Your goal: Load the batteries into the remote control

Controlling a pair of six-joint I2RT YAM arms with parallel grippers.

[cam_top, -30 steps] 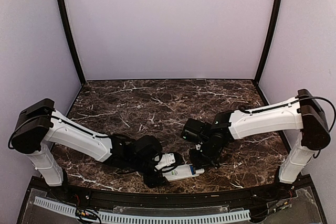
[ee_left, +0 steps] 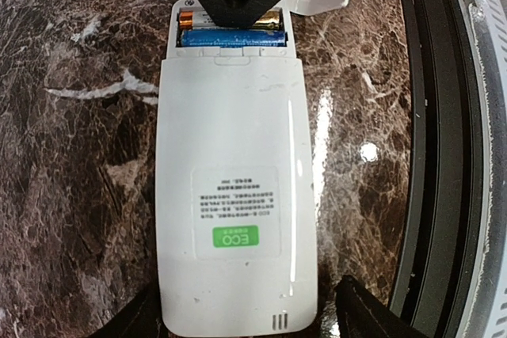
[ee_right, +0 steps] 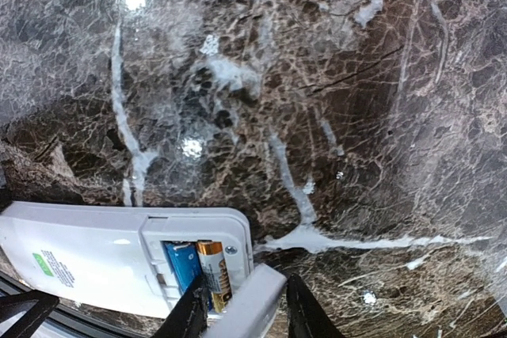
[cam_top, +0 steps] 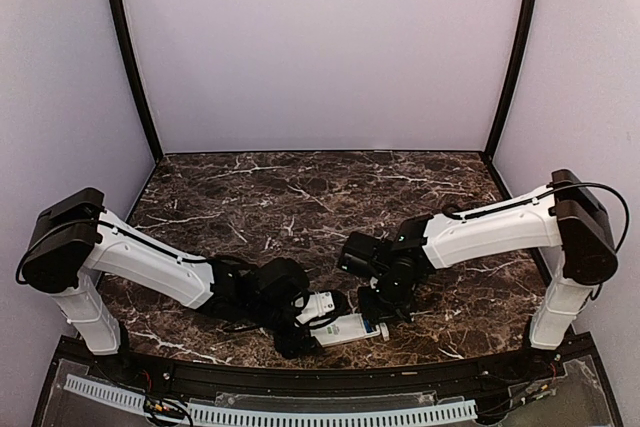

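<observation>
The white remote control lies back side up, its battery bay open at one end. A blue battery and an orange-and-gold battery lie side by side in the bay. Around the remote's other end stands my left gripper, part open, a gap showing beside one finger. Over the bay end is my right gripper, with the white battery cover between its fingers. The cover is tilted and off the bay; the lower part is out of frame. In the top view both arms hide much of the remote.
Dark marbled tabletop is clear behind the arms. A dark rail runs along the front edge, close to the remote. The two grippers stand close together.
My right arm has shifted slightly left. The white cover at the remote's right end has turned and now stands apart from it at an angle. The left arm has stayed put.
</observation>
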